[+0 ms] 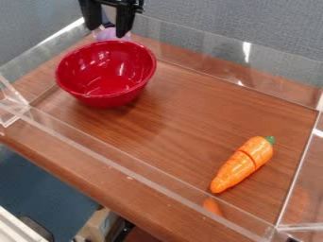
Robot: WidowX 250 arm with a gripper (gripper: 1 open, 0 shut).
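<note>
A red bowl [106,80] rests on the wooden surface at the upper left, inside a clear-walled enclosure. My dark gripper [110,21] is at the top edge, above and behind the bowl and mostly cropped; whether it is open or shut is unclear. A small pale purple object [111,34] shows just beneath it, behind the bowl; whether it is held I cannot tell. An orange toy carrot [240,165] with a green tip lies at the lower right.
Clear plastic walls [307,189] border the wooden surface [190,113] on its sides. The middle of the surface between bowl and carrot is clear.
</note>
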